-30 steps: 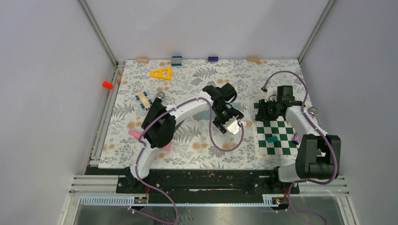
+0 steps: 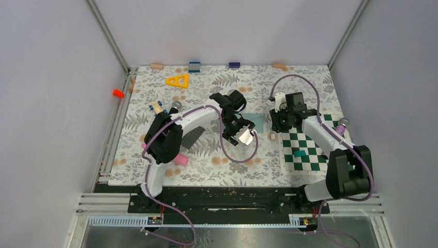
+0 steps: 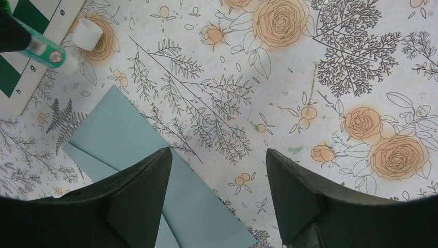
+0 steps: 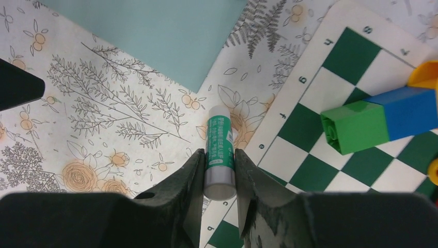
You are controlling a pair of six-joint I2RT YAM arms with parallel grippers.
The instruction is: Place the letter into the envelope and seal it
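Observation:
The pale blue-green envelope (image 3: 129, 129) lies flat on the patterned table, a flap edge or crease running across it; no letter can be made out. My left gripper is open, nothing between its fingers, with part of the envelope below its left finger. A green-and-white glue stick (image 4: 220, 139) is gripped by my right gripper, its white end pointing toward a corner of the envelope (image 4: 170, 41) and apart from it. On the table by the board stands a small white cap, mostly hidden behind the stick in the right wrist view.
A green-and-white checkered board (image 2: 304, 163) lies right of the envelope, with a green and blue block piece (image 4: 379, 121) on it. A yellow triangle (image 2: 177, 81) and a toy car (image 2: 158, 107) sit farther left. The front middle is clear.
Both grippers have moved left: the left one across the envelope, uncovering more of its right end, and the right one from over the board toward the envelope.

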